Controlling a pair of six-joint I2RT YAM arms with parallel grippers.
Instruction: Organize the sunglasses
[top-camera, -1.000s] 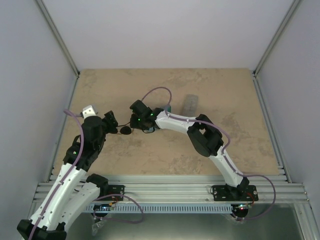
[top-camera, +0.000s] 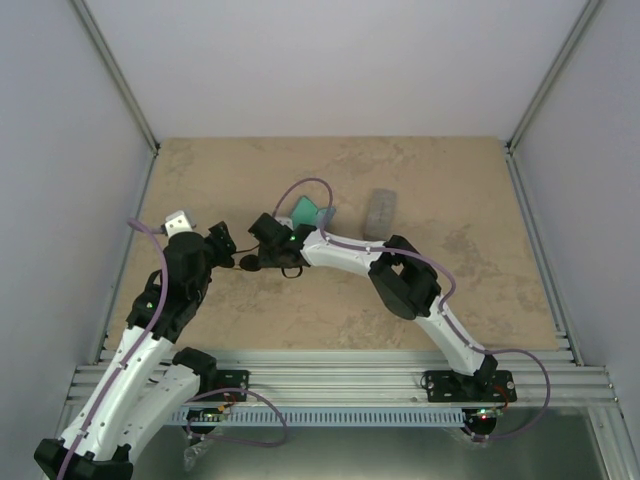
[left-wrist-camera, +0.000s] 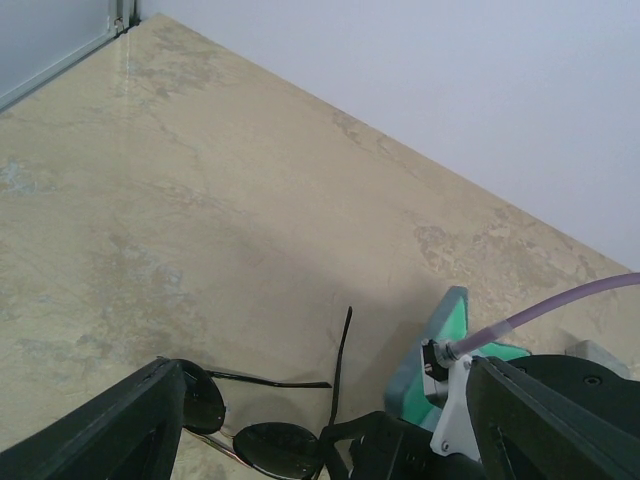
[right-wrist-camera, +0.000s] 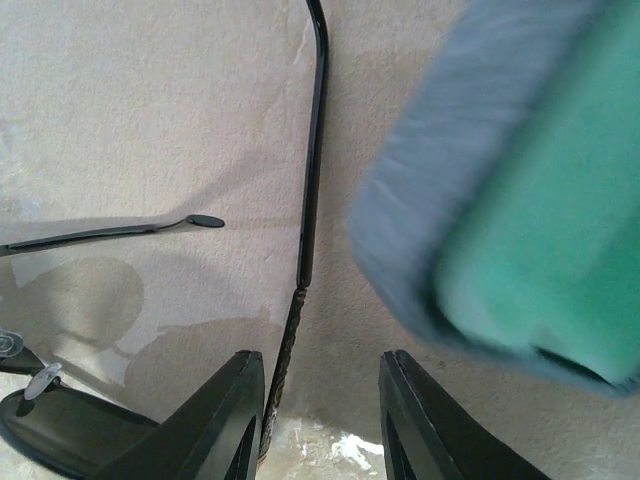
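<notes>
Dark sunglasses (top-camera: 250, 262) lie on the table with temples unfolded; both lenses (left-wrist-camera: 275, 448) show in the left wrist view. In the right wrist view one long temple (right-wrist-camera: 311, 180) runs between the fingers of my right gripper, part open, and its left fingertip lies beside that temple's hinge end. A teal case (right-wrist-camera: 540, 220) with grey edge sits just right of it, beside the glasses. My left gripper (top-camera: 225, 245) stands open above the glasses' left side, nothing visible between its fingers.
A grey block (top-camera: 381, 213) lies right of the case. The front and right of the table (top-camera: 460, 280) are clear. Walls border the table at the back and sides.
My right gripper moved left and slightly down from a second ago, uncovering more of the teal case. The left arm stayed still.
</notes>
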